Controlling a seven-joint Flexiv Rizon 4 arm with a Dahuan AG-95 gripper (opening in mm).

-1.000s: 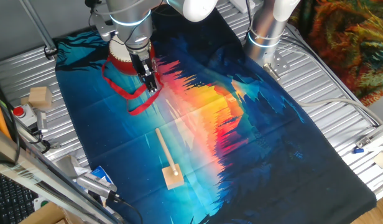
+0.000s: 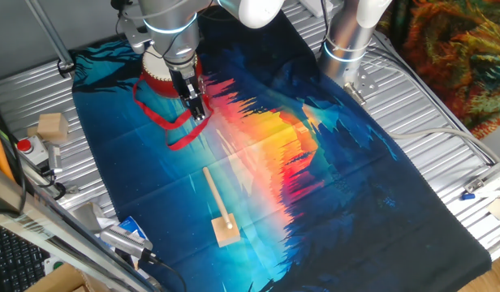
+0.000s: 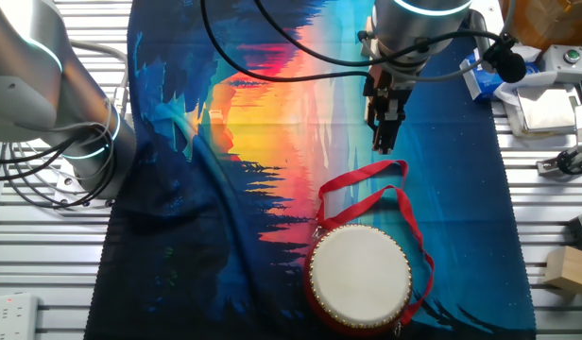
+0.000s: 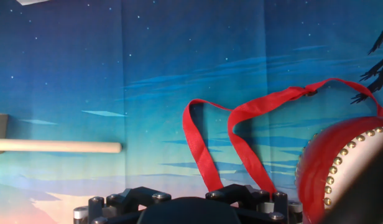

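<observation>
Over the cloth, my gripper (image 2: 200,116) points down, its fingers apart and nothing visible between them. In exterior view 2, the gripper (image 3: 381,142) appears just above the upper loop of a red strap (image 3: 367,177). That strap belongs to a round drum (image 3: 362,276) with a pale head, red sides and gold studs. At the bottom of the wrist view, the black finger linkages stand apart; the fingertips are hidden. The red strap (image 4: 266,107) runs behind them, with the drum (image 4: 319,163) to the right. A wooden mallet (image 2: 217,197) with a square head lies farther along the cloth.
A dark cloth with a bright sunset print (image 2: 347,219) covers the slatted table. My own arm's column (image 2: 345,53) stands at the back right. Wooden block (image 2: 53,126) and red button box (image 2: 29,148) sit off the cloth at left. The cloth's right half is clear.
</observation>
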